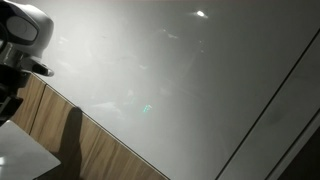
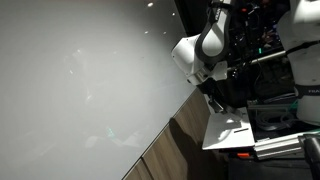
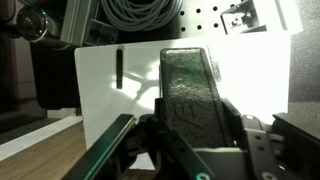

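Note:
Seen in the wrist view, my gripper is shut on a dark, felt-like block, which looks like an eraser (image 3: pixel 187 80). The block points away from the fingers over a white panel (image 3: pixel 95 100). In exterior view 1 the gripper (image 1: pixel 8 100) is mostly cut off at the left edge, so the block cannot be made out there. A large whiteboard (image 1: pixel 190 70) fills most of that view and bears a small green mark (image 1: pixel 147 108). The gripper is well to the left of that mark.
A thin black stick, perhaps a marker (image 3: pixel 119 68), lies on the white panel. Beyond it are a coil of grey cable (image 3: pixel 140 12) and a metal bracket (image 3: pixel 237 17). Wood-look boarding (image 1: pixel 95 150) runs along the whiteboard's edge.

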